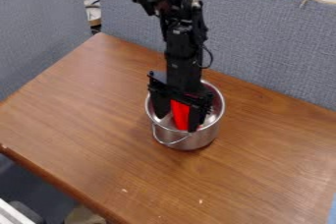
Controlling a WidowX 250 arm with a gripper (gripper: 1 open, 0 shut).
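A silver metal pot (186, 141) with a thin wire handle stands on the wooden table. Inside it is a bright red object (180, 117), partly hidden by my black gripper (182, 108). The gripper reaches down into the pot from above, its fingers open on either side of or over the red object; whether they touch it is hard to tell.
The wooden table (79, 110) is clear left, right and in front of the pot. Grey padded partitions (276, 46) border it at the back and left. A dark gap lies beyond the front left edge.
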